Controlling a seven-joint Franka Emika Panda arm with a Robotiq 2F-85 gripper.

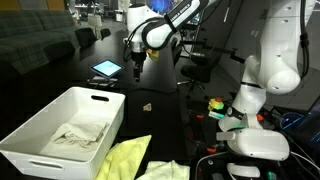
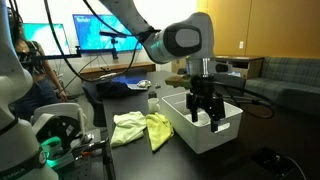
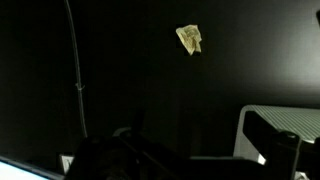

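Observation:
My gripper (image 1: 132, 66) hangs open above the dark table, behind the small tan scrap in exterior view 1. Nothing shows between its fingers, which are dark and hard to make out against the table in the wrist view. The crumpled scrap (image 3: 189, 39) lies alone on the black surface near the top of the wrist view, beyond the fingertips. Exterior view 1 shows the same scrap (image 1: 147, 107) to the right of a white box (image 1: 50, 160). Inside that box rests a pale cloth (image 1: 88, 132). In exterior view 2 the gripper (image 2: 190, 112) stands in front of the box.
A yellow cloth (image 1: 124, 160) and a white cloth (image 1: 165, 171) lie at the table's near side. Behind the box is a tablet with a light-blue screen (image 1: 106, 69). A thin cable (image 3: 76, 70) runs down the wrist view's left. Bare table surrounds the scrap.

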